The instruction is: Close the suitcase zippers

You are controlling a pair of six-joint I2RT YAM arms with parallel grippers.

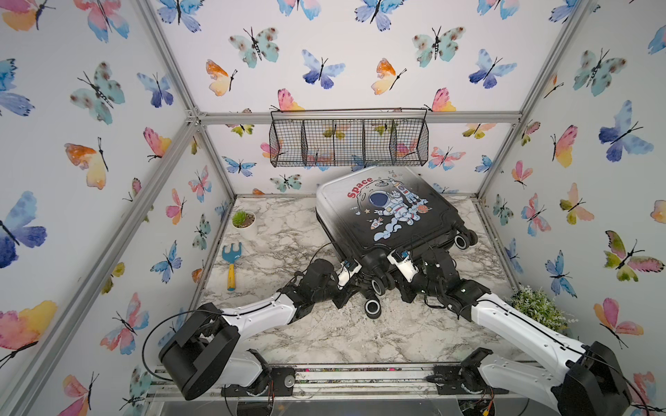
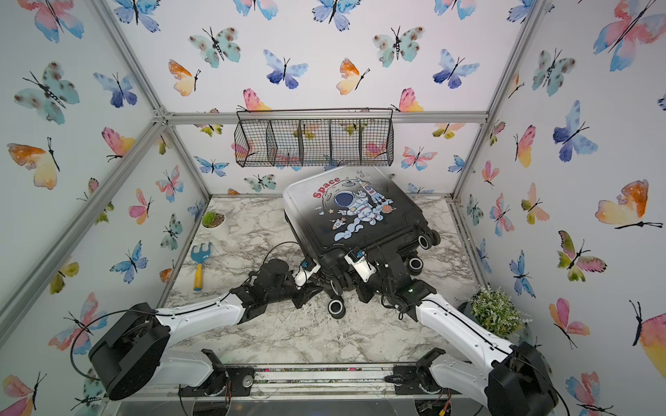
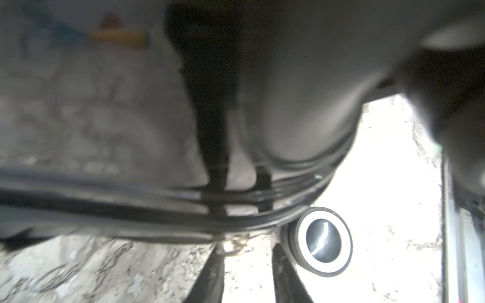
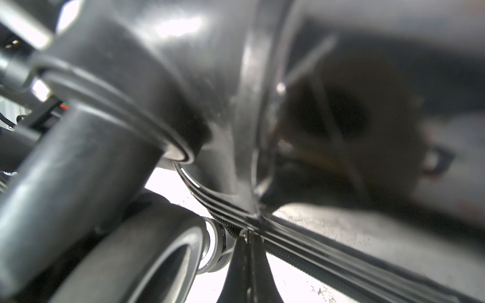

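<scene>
The black suitcase (image 1: 388,222) with its astronaut print lies flat towards the back of the table. In the left wrist view, a small shiny metal piece (image 3: 235,244), apparently a zipper pull, is under the suitcase's ridged corner seam. My left gripper is partly open just below that corner, its left fingertip close by the metal piece. At the seam beside a wheel, my right gripper is shut, tips up against the dark zipper band (image 4: 298,260). Whether something thin sits between those tips cannot be made out.
Around the corner stand suitcase wheels (image 1: 372,308), close to both grippers. A blue-yellow toy fork (image 1: 231,267) and a small succulent (image 1: 242,219) are at left, a white-flowered plant (image 1: 541,310) at right. The front table (image 1: 333,343) is clear.
</scene>
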